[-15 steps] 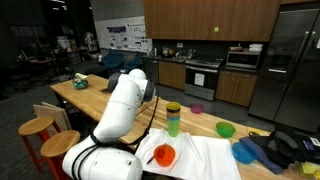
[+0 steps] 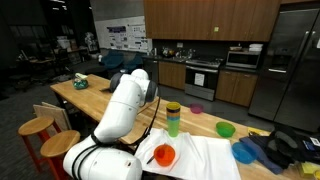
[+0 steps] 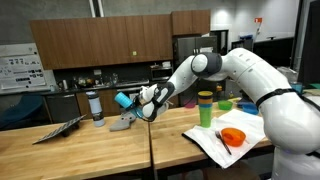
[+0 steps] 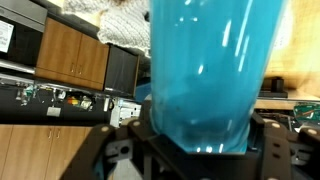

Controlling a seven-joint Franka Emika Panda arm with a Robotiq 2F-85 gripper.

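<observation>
A shiny blue cylinder (image 4: 205, 75) fills the middle of the wrist view, right in front of my gripper and between its two sides. The fingers stand open; whether the pads touch the cylinder is hard to make out. In exterior view 2 the blue cylinder (image 3: 123, 100) looks tilted, beside my gripper (image 3: 134, 107) at the far part of the table. A grey cloth (image 3: 122, 124) lies below it. Exterior view 1 has the gripper hidden behind the arm.
A light grey canister with a dark cap (image 3: 95, 106) stands left of the gripper. Near the arm's base are a green-and-yellow can (image 2: 173, 122), an orange bowl (image 2: 164, 155) and a white cloth (image 2: 205, 155). A green bowl (image 2: 225, 129) lies further right. The table's left half (image 3: 60, 150) is mostly bare.
</observation>
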